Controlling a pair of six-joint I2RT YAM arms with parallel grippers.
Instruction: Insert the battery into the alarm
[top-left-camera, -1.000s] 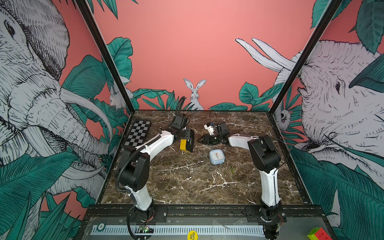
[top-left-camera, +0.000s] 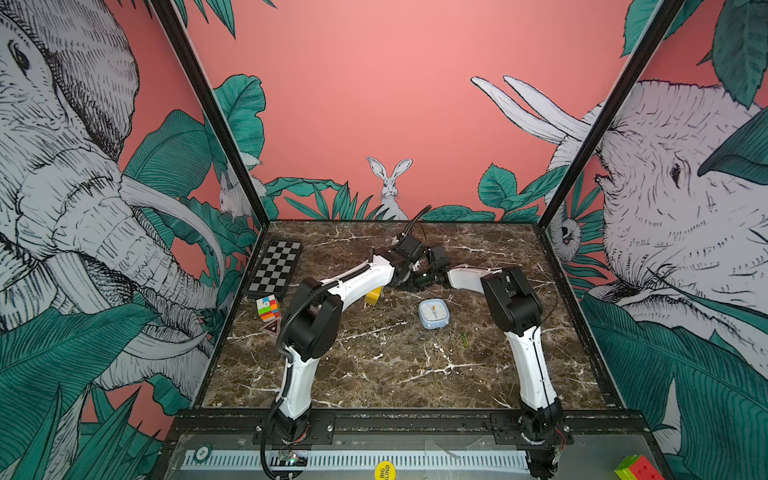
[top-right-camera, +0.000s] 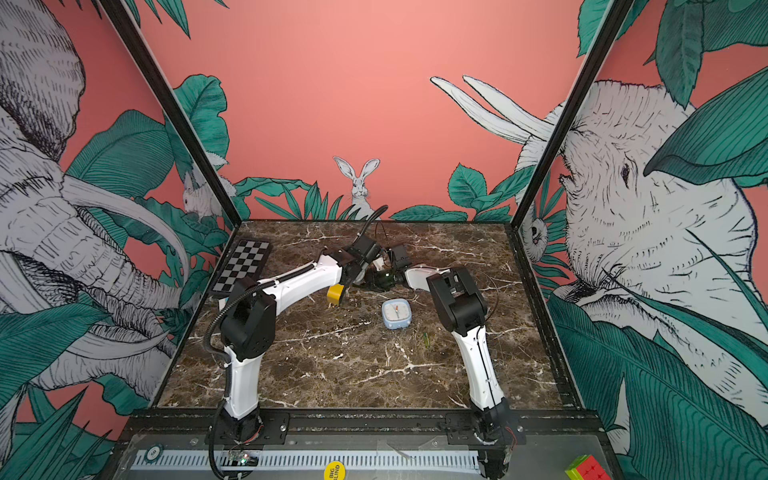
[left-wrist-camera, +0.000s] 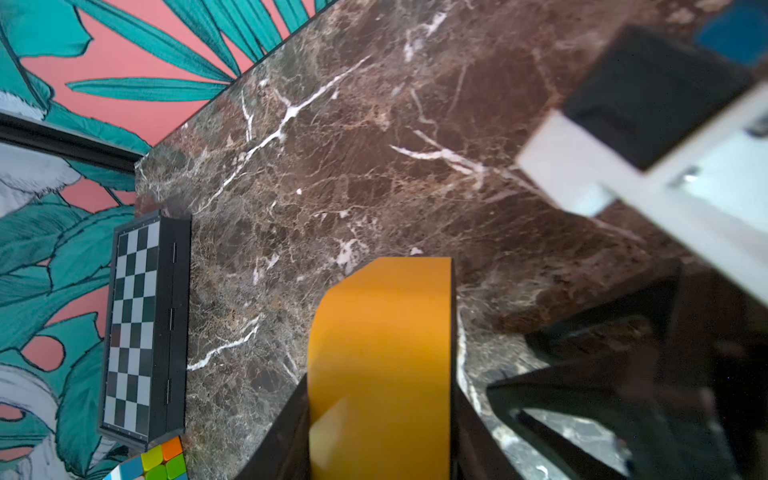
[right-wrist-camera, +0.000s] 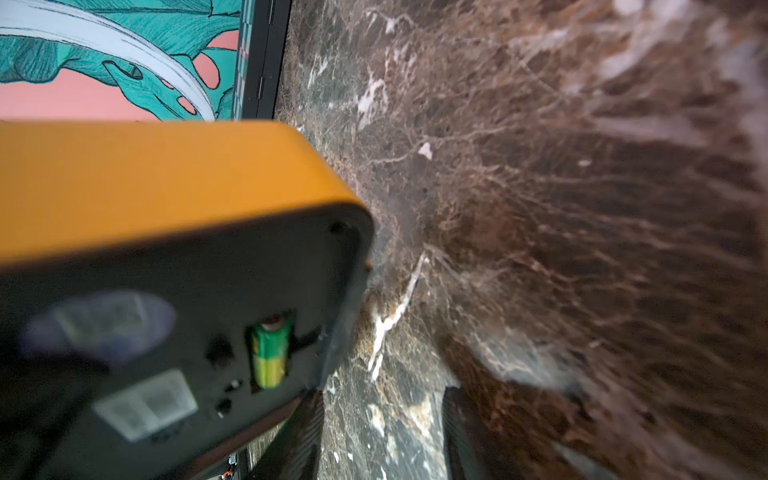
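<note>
The yellow alarm (left-wrist-camera: 380, 352) with a black back is held up by my left gripper, shut on it. In the right wrist view the alarm's black back (right-wrist-camera: 216, 256) faces the camera, at left. A green and yellow battery (right-wrist-camera: 270, 353) sits in the small slot in that back; whether it is fully seated I cannot tell. My right gripper is open close beside the alarm, with only tabletop showing between its ribbed fingers. From above, the two grippers meet at the table's back middle, and the arms hide most of the alarm (top-left-camera: 373, 296).
A light blue clock (top-left-camera: 433, 313) stands face up just in front of the grippers. At the left are a checkered board (top-left-camera: 274, 268), a colourful cube (top-left-camera: 268, 307) and a small triangular object (top-left-camera: 272, 327). The table's front and right are clear.
My left arm has swung right with the alarm, up against the right gripper. The right arm has shifted slightly left. The gap between the grippers has closed.
</note>
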